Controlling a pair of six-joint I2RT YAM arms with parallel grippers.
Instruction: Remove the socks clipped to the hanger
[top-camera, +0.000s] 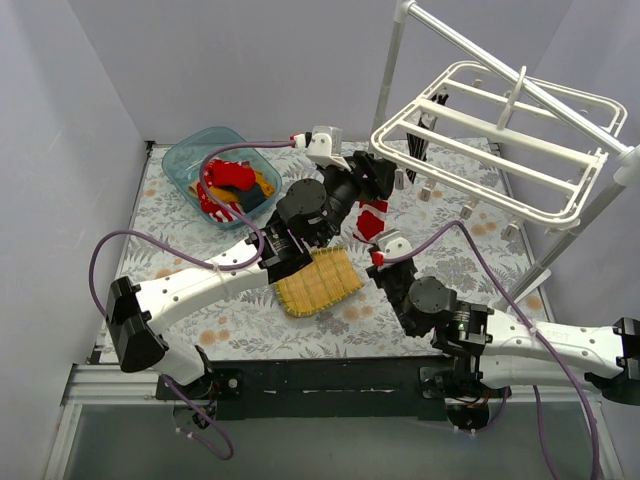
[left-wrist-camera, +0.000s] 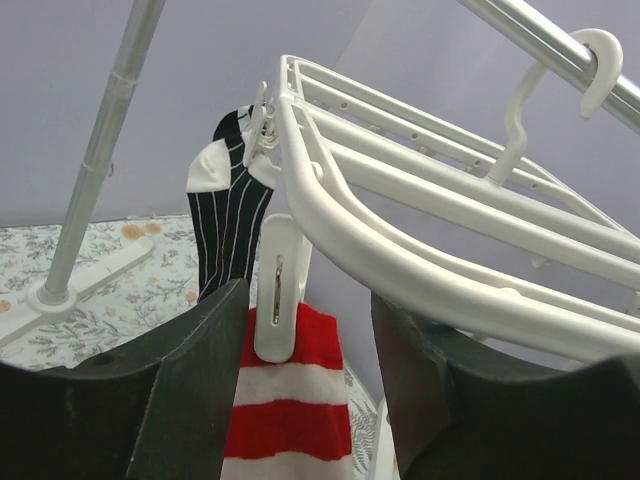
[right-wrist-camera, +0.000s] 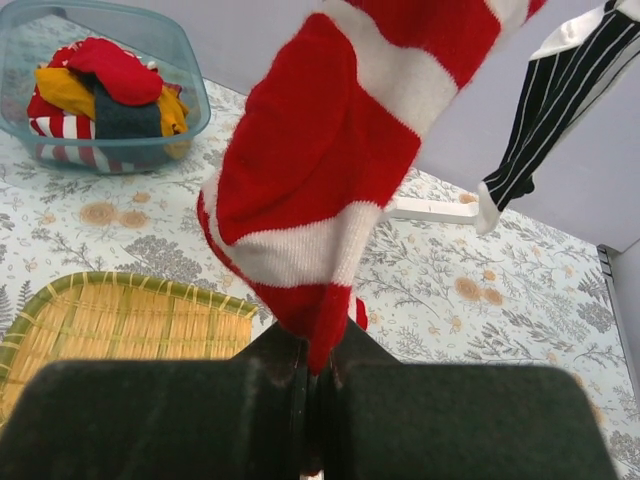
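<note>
A red-and-white striped sock (left-wrist-camera: 290, 415) shows behind and below a white clip (left-wrist-camera: 277, 290) at the hanger's front left corner; whether the clip pinches it cannot be made out. My left gripper is open, its fingers apart on either side of that clip. Lower down, my right gripper is shut on the sock's lower end, and the cloth bulges loosely above the fingers. The white hanger (left-wrist-camera: 400, 170) fills the right of the left wrist view. A black pinstriped sock (left-wrist-camera: 228, 230) hangs from it farther back.
At the back left stands a blue translucent bin (top-camera: 190, 150) with several socks inside. A woven bamboo tray (top-camera: 318, 283) lies on the patterned tabletop below the arms. The stand's pole (top-camera: 390, 70) rises near my left gripper. Several empty clips hang along the hanger's front edge.
</note>
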